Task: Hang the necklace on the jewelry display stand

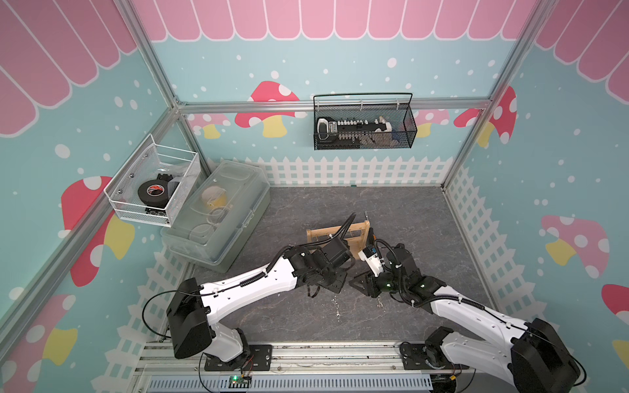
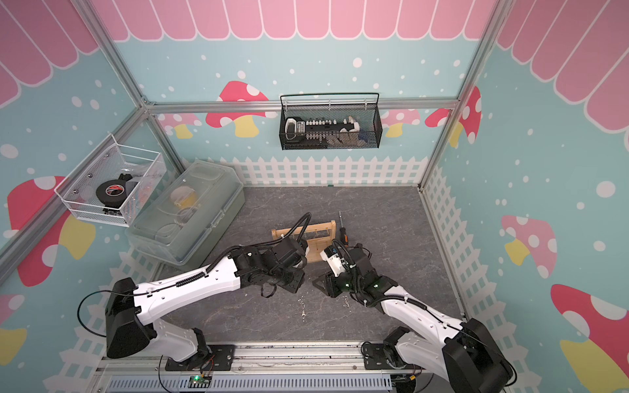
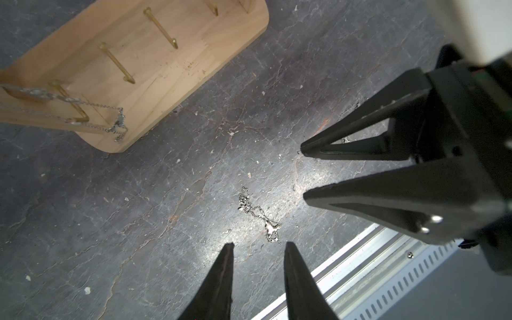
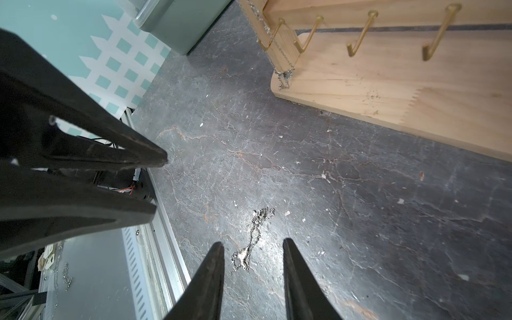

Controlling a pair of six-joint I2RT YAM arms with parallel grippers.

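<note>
The wooden display stand (image 4: 389, 80) with brass hooks stands behind both grippers. A silver chain (image 4: 285, 74) hangs at its left end. Another silver necklace (image 3: 258, 213) lies in a small heap on the grey floor in front of the stand, and another small chain (image 2: 346, 302) lies further right. My left gripper is open above the floor, nothing between its fingers. My right gripper hangs over the heaped necklace, fingers apart and empty. In each wrist view the other gripper's fingers loom close at the side.
A lidded plastic box (image 1: 216, 216) sits at the back left. A screwdriver (image 2: 344, 232) is beside the stand's right end. Wire baskets (image 1: 363, 124) hang on the walls. The floor at back right is clear. A metal rail (image 1: 334, 353) runs along the front edge.
</note>
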